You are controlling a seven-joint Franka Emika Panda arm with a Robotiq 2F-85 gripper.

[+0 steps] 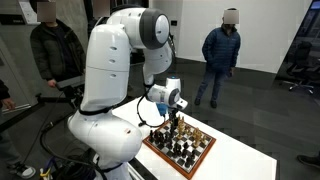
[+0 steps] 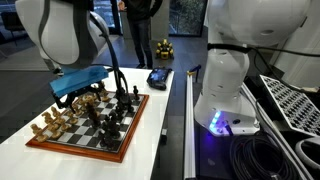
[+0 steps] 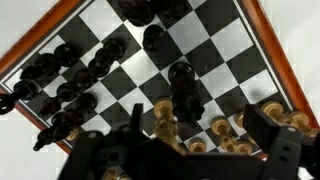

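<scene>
My gripper stands open over the chessboard (image 2: pixel 78 150), its fingers apart on either side in the wrist view. A tall black chess piece (image 3: pixel 186 93) shows in the space between and beyond the fingers. Right beside it is a gold chess piece (image 3: pixel 165 122); I cannot tell whether the two touch. In exterior view 2 the gripper (image 2: pixel 88 92) is low over the far side of the board, close above the pieces. Exterior view 1 shows the gripper (image 1: pixel 174 106) at the board's back, partly hiding pieces there.
Several black pieces (image 3: pixel 72 90) crowd one side of the board, and gold pieces (image 3: pixel 240 145) stand on the opposite side. A brown wooden rim (image 3: pixel 283 60) edges the board. The white table (image 1: pixel 240 155) is clear to the right. A person (image 1: pixel 220 50) stands behind.
</scene>
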